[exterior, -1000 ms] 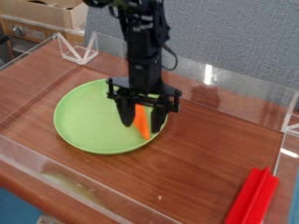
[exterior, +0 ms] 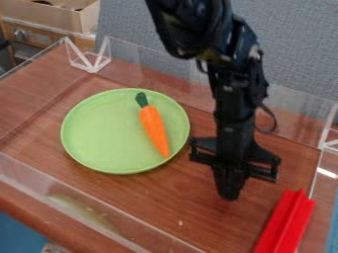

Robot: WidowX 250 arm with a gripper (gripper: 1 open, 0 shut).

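Observation:
An orange carrot [exterior: 153, 126] with a dark green top lies on a light green plate [exterior: 93, 133] at the left of the wooden tray. My black gripper [exterior: 227, 190] is right of the plate, low over the bare wood, pointing down; whether anything is between its fingers is hidden. Two red bars [exterior: 286, 225] lie side by side at the lower right.
Clear plastic walls edge the tray, with white brackets [exterior: 87, 59] at the back corners. Bare wood [exterior: 145, 208] is free at the front. A cardboard box [exterior: 46, 14] sits outside at the back left.
My gripper has moved from over the plate to the right and lower, away from the carrot, which now shows fully on the plate.

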